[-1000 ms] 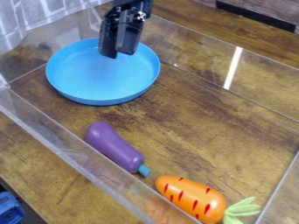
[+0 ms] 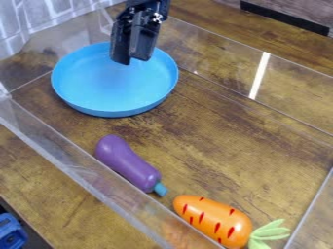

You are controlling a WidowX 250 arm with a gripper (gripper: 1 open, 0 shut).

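The black gripper [image 2: 134,44] hangs over the back half of a light blue plate [image 2: 115,98] at the upper left; its fingers are too dark and small to read. A purple toy eggplant [image 2: 125,161] with a teal stem lies in front of the plate. An orange toy carrot [image 2: 213,217] with red marks and pale green leaves lies at the lower right, apart from the eggplant.
Clear plastic walls enclose the wooden surface [image 2: 235,136], whose middle and right are free. A blue object [image 2: 8,233] sits outside the wall at the lower left corner.
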